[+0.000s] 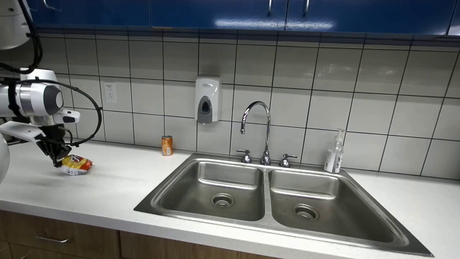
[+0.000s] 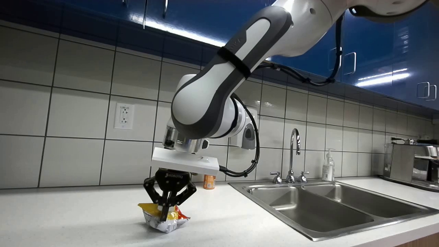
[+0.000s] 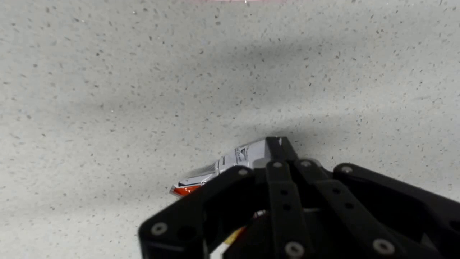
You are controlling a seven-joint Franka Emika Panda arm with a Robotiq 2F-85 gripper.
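Observation:
A small snack bag (image 2: 153, 222), yellow and red on top with silver-white sides, rests on the counter at the left in exterior view 1. My gripper (image 2: 165, 214) points down onto it, its fingers brought together. The bag is creased inward at the fingers and its yellow end tilts up, so a fold of the wrapper appears pinched. From the wrist camera, silver wrapper (image 3: 241, 156) shows beside the closed fingertips (image 3: 277, 149), and the arm's black linkage covers most of the bag.
An orange can (image 1: 166, 146) stands near the tiled wall. To its right is a double sink (image 1: 207, 222) with a tall faucet (image 1: 266, 133) and a soap bottle (image 1: 335, 153). Bare counter (image 1: 110, 185) lies between bag and sink.

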